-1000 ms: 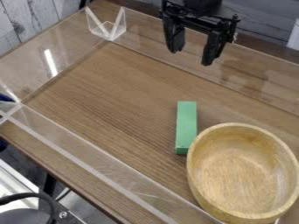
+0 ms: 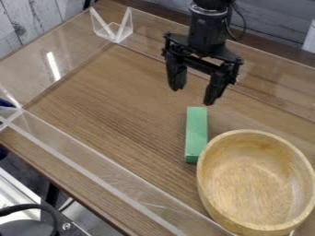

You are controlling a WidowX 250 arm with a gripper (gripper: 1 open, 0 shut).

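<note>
My black gripper (image 2: 197, 78) hangs over the upper middle of the wooden surface, its two finger assemblies spread apart with nothing visible between them. Below it a green block (image 2: 196, 135) lies lengthwise front to back. A round tan bowl (image 2: 255, 182) sits at the lower right, very close to the near end of the block.
The wooden tray floor (image 2: 99, 111) is clear on the left and centre. Transparent walls run along the left side, with a clear bracket (image 2: 112, 26) at the back left. Black cables (image 2: 28, 214) show at the lower left corner, outside the tray.
My gripper has come down the view from the back edge toward the green block. The block and bowl have not moved.
</note>
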